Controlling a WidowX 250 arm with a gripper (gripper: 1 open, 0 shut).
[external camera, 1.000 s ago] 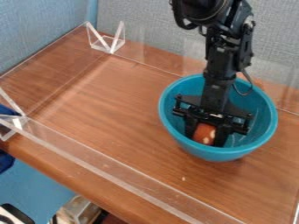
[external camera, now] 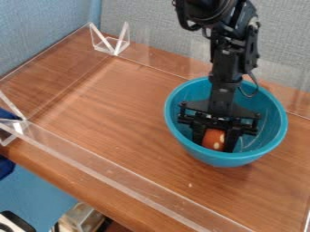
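A black robot arm reaches down from the top into a teal bowl (external camera: 184, 104) on the right of the wooden table. Its gripper (external camera: 215, 136) is low inside the bowl, shut on an orange object (external camera: 213, 140), which is mostly hidden by the dark fingers.
The wooden table (external camera: 103, 122) is clear to the left of the bowl. Clear acrylic brackets stand at the back left (external camera: 107, 45) and left edge. Clear low barriers run along the table's edges, with a grey wall behind.
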